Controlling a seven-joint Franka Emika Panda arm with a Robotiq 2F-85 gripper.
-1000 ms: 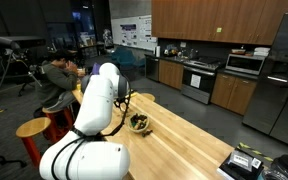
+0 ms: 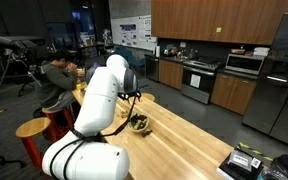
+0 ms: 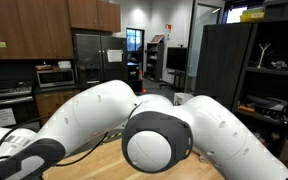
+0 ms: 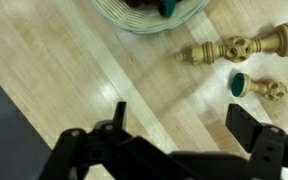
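Observation:
My gripper stands open in the wrist view, its dark fingers wide apart with only bare wood between them. To its upper right, a large carved wooden chess piece (image 4: 254, 46) lies on its side. A smaller chess piece (image 4: 259, 87) with a green base lies just below it, nearer the right finger. At the top edge, a round ribbed bowl (image 4: 115, 15) is partly cut off and holds dark pieces. Exterior view 1 shows the bowl (image 2: 138, 123) on the table, with the gripper (image 2: 133, 96) above and behind it. The arm in exterior view 2 hides the gripper.
The wooden table (image 2: 184, 150) is largely clear to the right of the bowl. Dark objects (image 2: 246, 163) lie at its far right end. Red stools (image 2: 31, 128) stand beside its left side, and a seated person (image 2: 56, 82) is behind them.
The gripper and upper arm have shifted a little to the right in exterior view 1. The bowl has stayed in place.

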